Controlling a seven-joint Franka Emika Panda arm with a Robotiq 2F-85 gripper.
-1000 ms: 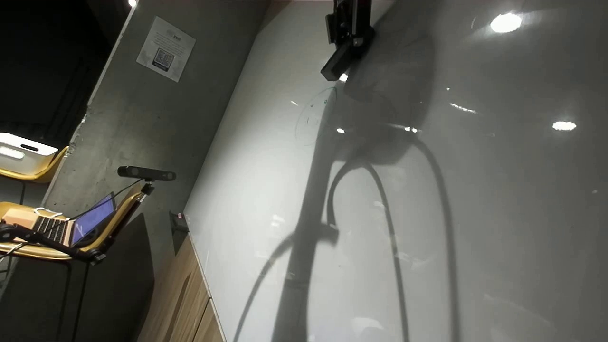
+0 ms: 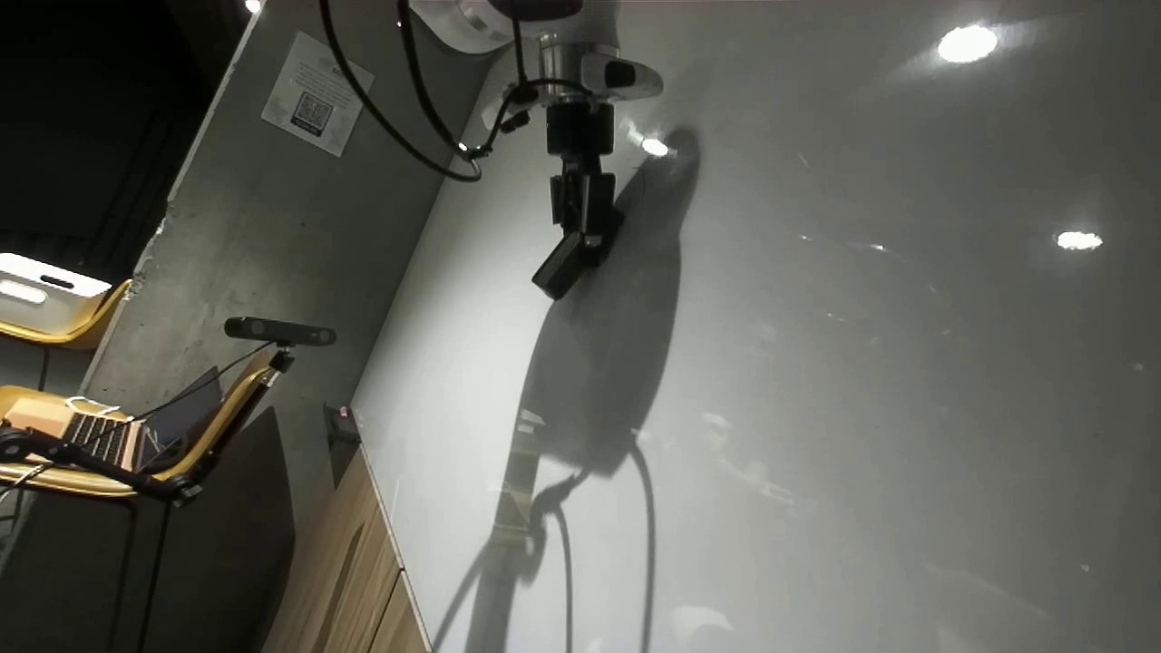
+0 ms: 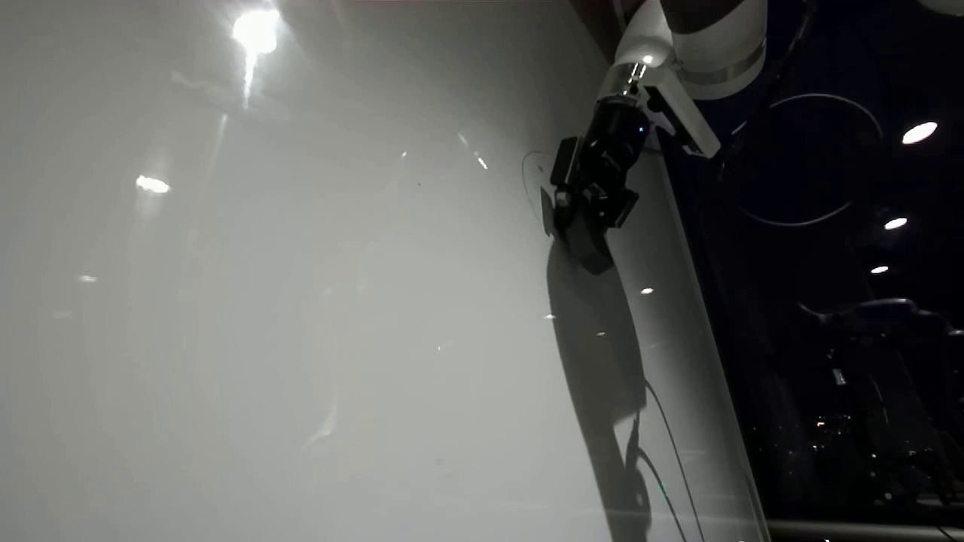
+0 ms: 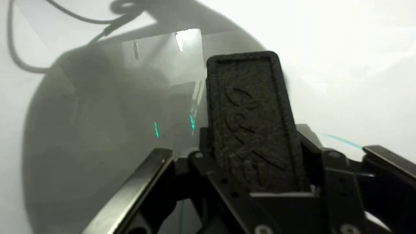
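A dark block-shaped eraser (image 4: 253, 113) with raised lettering on its face sticks out between the fingers of my gripper, which is shut on it. In exterior view 1 the gripper (image 2: 584, 201) is close over the upper part of the whiteboard (image 2: 871, 435), and the eraser (image 2: 560, 266) angles down to the left. Exterior view 2 has the eraser (image 3: 587, 242) at the board; firm contact cannot be told. Beside the gripper there, a thin drawn arc (image 3: 525, 181) shows. A short teal line (image 4: 344, 140) lies right of the eraser in the wrist view.
Glare spots (image 2: 967, 43) and the arm's broad shadow (image 2: 609, 359) cross the board. Left of it are a concrete wall (image 2: 326, 229) and wooden cabinets (image 2: 326, 555). Most of the board is free of objects. Green streaks (image 4: 192, 121) may be reflections.
In exterior view 1, my gripper has moved down and left with the eraser, over the area where a faint drawn circle showed. The shadow shifted left, and the laptop screen turned dark.
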